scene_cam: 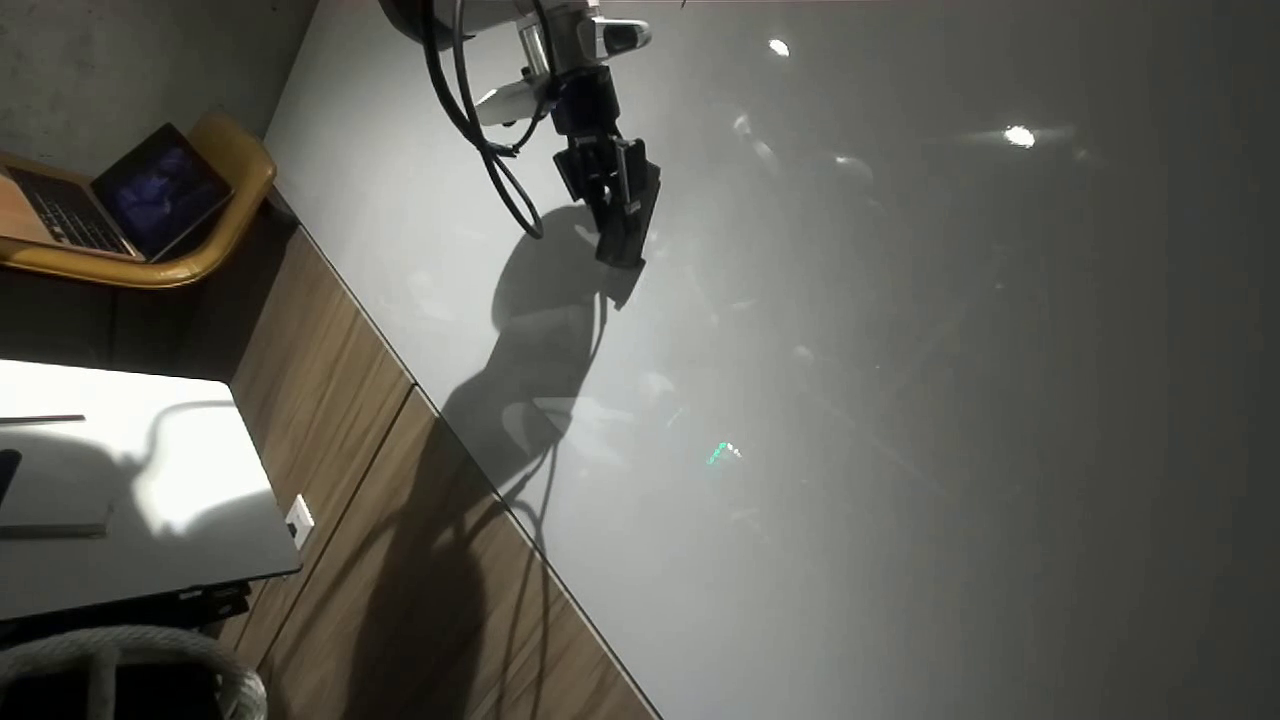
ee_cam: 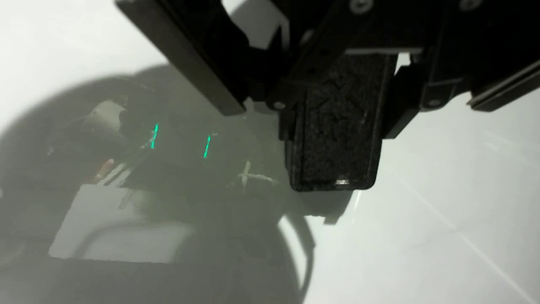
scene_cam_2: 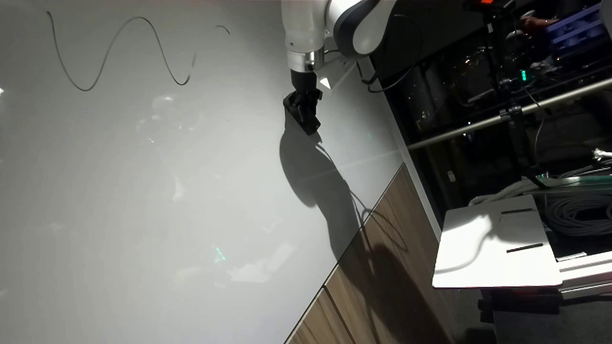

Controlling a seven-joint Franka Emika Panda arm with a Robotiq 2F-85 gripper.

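A black, rounded rectangular block [ee_cam: 336, 152], like a board eraser, sits between the two fingers of my gripper, which is shut on it. Behind the block is a large glossy white board [ee_cam: 455, 202]. In exterior view 1 the gripper [scene_cam: 609, 198] hangs in front of the board's upper left, with the block [scene_cam: 626, 234] at its end. Exterior view 2 has the gripper [scene_cam_2: 302, 109] in the upper middle. A dark wavy line [scene_cam_2: 106, 57] runs across the board at upper left there, with a short arc [scene_cam_2: 224, 27] right of it. Contact between block and board cannot be told.
Wood panels [scene_cam: 348, 396] border the board's lower edge. A white-topped stand [scene_cam: 132, 480] and a yellow chair [scene_cam: 246, 168] holding a laptop [scene_cam: 162, 192] are off to that side. Much of the board's surface is free of objects.
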